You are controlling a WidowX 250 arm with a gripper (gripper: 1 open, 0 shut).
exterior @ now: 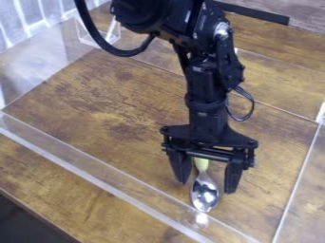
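Observation:
My black gripper (207, 172) stands open low over the wooden surface, its two fingers apart on either side of a spoon. The spoon (204, 195) has a shiny metal bowl toward the front and a pale yellow-green handle that runs back under the gripper's body, which hides its far end.
Clear plastic walls (102, 176) border the wooden surface at the front, left, back and right. The left and middle of the wooden surface are bare. A dark bar (254, 15) lies beyond the back wall.

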